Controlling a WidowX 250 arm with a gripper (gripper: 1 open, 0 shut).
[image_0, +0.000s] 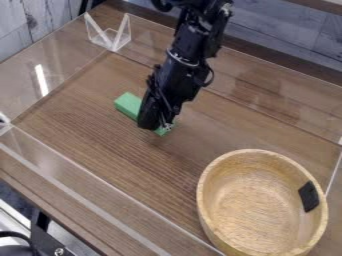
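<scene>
My black gripper (148, 118) reaches down to the middle of the wooden table, over a green block (127, 106). The block lies partly hidden behind the gripper, with green showing on both sides of it. The fingertips are dark against the dark arm, so whether they touch or hold the block is unclear.
A round beige bin (261, 240) stands at the front right, with a dark patch on its rim. A clear plastic V-shaped piece (110, 30) sits at the back left. The table (94, 165) is clear at the left and front left, and at the back right.
</scene>
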